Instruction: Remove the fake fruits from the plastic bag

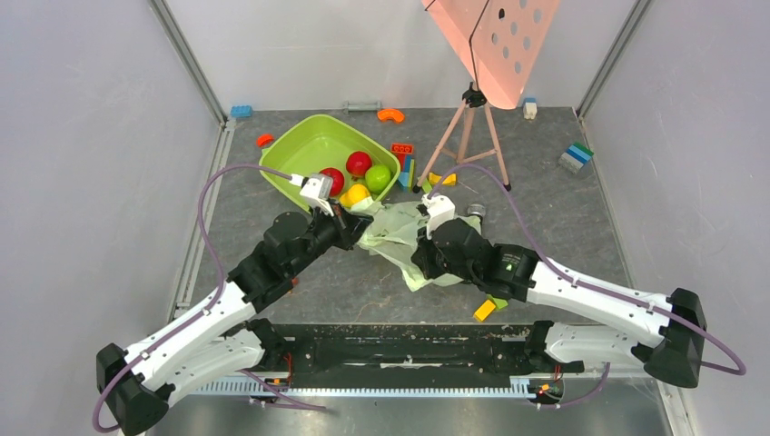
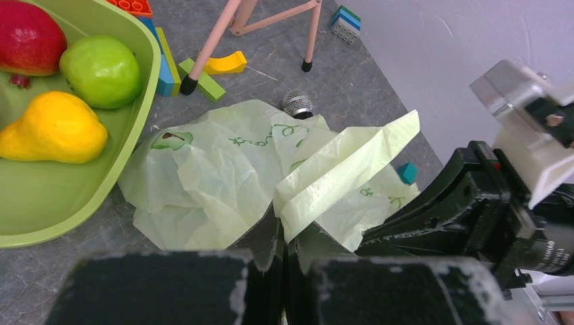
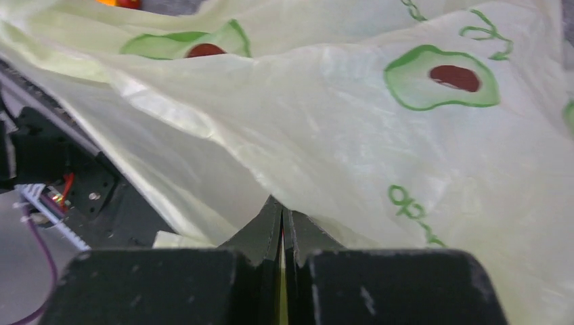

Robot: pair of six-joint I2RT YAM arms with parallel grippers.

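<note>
The thin pale-green plastic bag (image 1: 392, 238) lies crumpled between my two grippers, with green print on it. My left gripper is shut on a fold of the bag, which sticks up from its fingertips. My right gripper is shut at the bag's right part; film runs against its fingertips, and I cannot tell whether any is pinched. The bag's inside is hidden. In the green tray lie a yellow pear (image 2: 57, 128), a green apple (image 2: 101, 71), a red pomegranate (image 2: 28, 37) and another red fruit (image 1: 332, 181).
The green tray (image 1: 292, 145) stands at the back left. A pink tripod (image 1: 468, 136) is behind the bag. Toy blocks lie around, among them a yellow one (image 1: 485, 311) at the front. A microphone (image 2: 297, 103) lies beside the bag. Front-left floor is clear but for a small red object by my left arm.
</note>
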